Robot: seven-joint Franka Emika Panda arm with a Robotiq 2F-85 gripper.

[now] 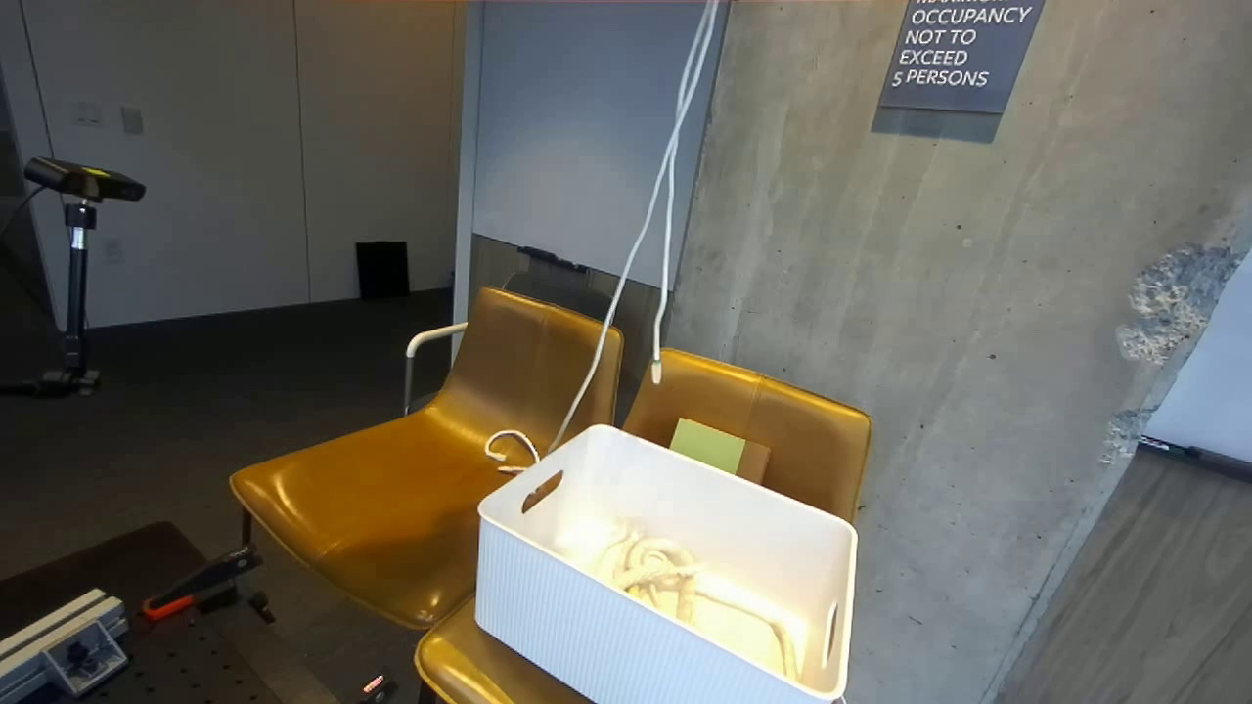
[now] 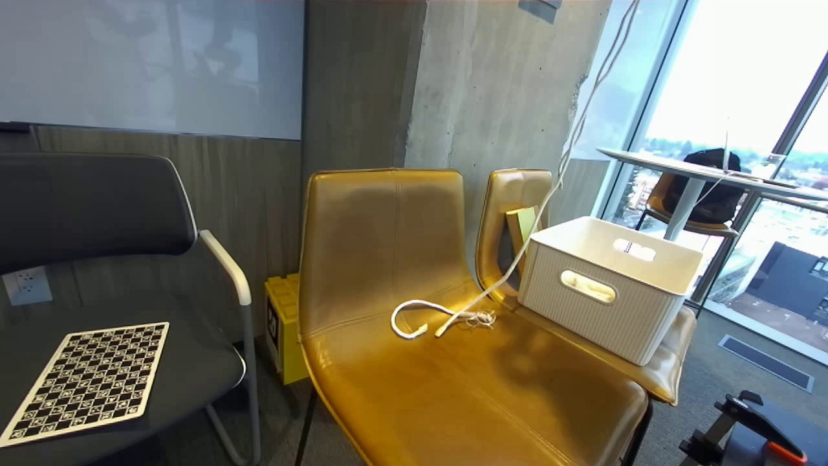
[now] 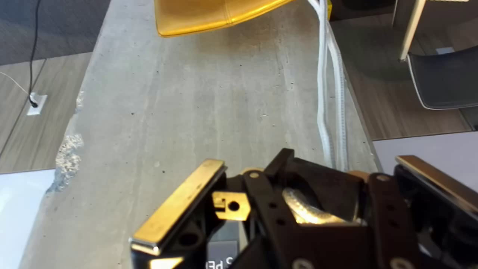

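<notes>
A white cable (image 1: 664,176) hangs doubled from above the top edge in exterior view 1. One strand ends freely at a pale tip (image 1: 657,372) in front of the right chair's back; the other slants down behind the white bin. More white cable lies curled on the left tan chair, its loop (image 2: 403,317) showing in exterior view 2. My gripper appears only in the wrist view, shut on the cable, with a bent piece (image 3: 304,210) of it between the dark fingers. Both strands (image 3: 334,103) run away from it.
The white ribbed bin (image 1: 587,639) stands on the right tan chair with coiled pale cable (image 1: 654,563) inside. Behind it a green-and-brown block (image 1: 707,446) leans on the chair back. A concrete wall (image 1: 939,293) rises close behind. The left chair's front seat is clear.
</notes>
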